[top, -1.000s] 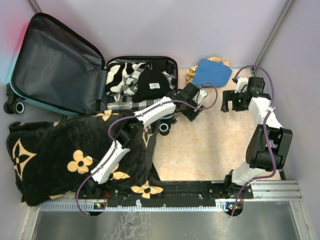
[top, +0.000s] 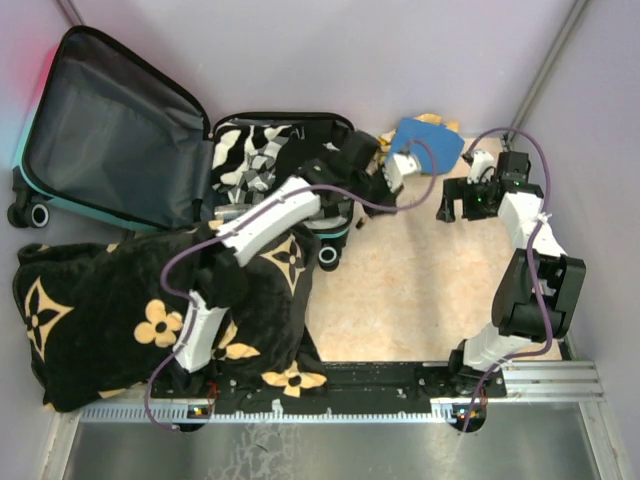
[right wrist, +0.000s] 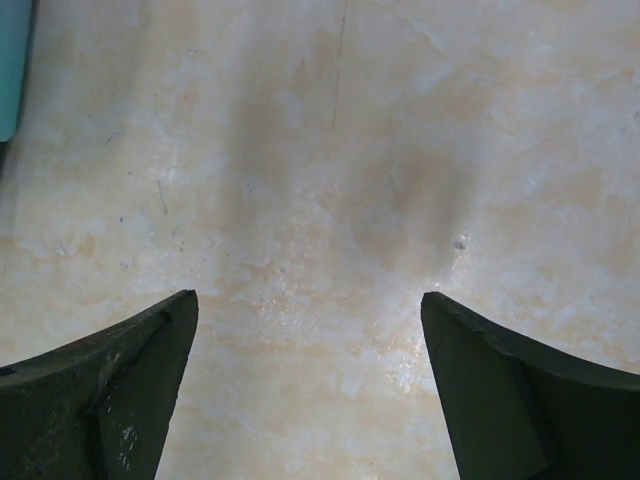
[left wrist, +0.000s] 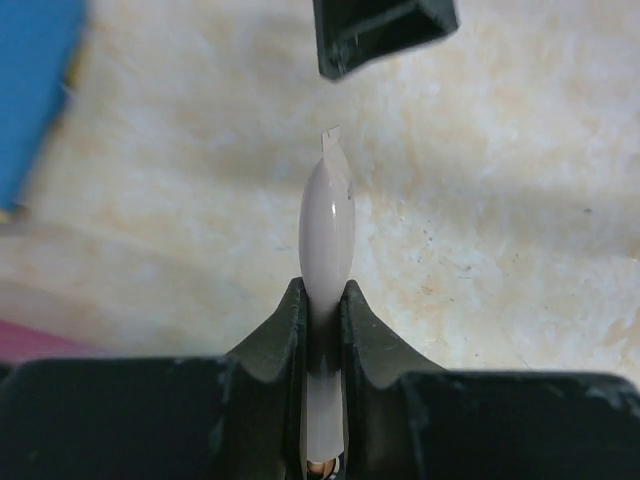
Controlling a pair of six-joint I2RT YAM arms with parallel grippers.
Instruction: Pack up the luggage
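In the left wrist view my left gripper is shut on a pale pink tube (left wrist: 326,225), which is squeezed at its middle and stands clear of the table. From the top, the left arm reaches over the front right corner of the open suitcase (top: 122,232); its hand is blurred. In the suitcase's right half lie black-and-white checked clothes (top: 238,165) and a black garment (top: 300,152), partly hidden by the arm. My right gripper is open over bare tabletop, nothing between its fingers.
A blue folded cloth (top: 428,145) and a yellow cloth (top: 448,125) lie at the back, right of the suitcase. A large black blanket with tan flowers (top: 100,320) covers the front left. The table's middle right (top: 400,300) is clear.
The left arm has risen over the suitcase's right edge. The right arm has shifted only slightly.
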